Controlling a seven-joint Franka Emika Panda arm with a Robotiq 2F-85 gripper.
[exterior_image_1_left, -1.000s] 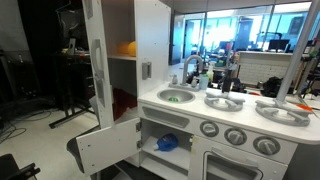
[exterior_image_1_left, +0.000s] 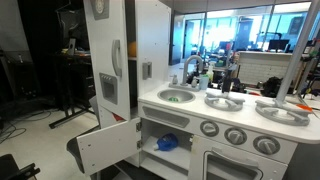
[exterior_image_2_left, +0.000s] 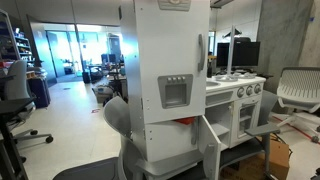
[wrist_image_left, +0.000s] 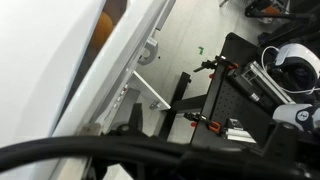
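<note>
The tall white cupboard of a toy kitchen has its upper door (exterior_image_1_left: 112, 60) ajar, its handle (exterior_image_1_left: 116, 58) facing out. Through the gap shows an orange item (wrist_image_left: 101, 32) inside. A lower door (exterior_image_1_left: 110, 145) stands wide open. In the wrist view my gripper appears as dark shapes along the bottom, open and apart from each other, beside the white panels (wrist_image_left: 40, 60). Nothing shows between its fingers. A cable crossing in front hides part of it, and neither exterior view shows it clearly.
To the right stand a counter with a sink (exterior_image_1_left: 176, 96) and burners (exterior_image_1_left: 224, 102). A blue item (exterior_image_1_left: 166, 142) lies on the open shelf below. The wrist view also shows a black stand with a white headset (wrist_image_left: 296, 62) on the right and bare floor (wrist_image_left: 195, 40).
The upper cupboard door is nearer to shut than it was about a second ago, now covering most of the opening and the orange item. Over the last second the upper door has swung further closed.
</note>
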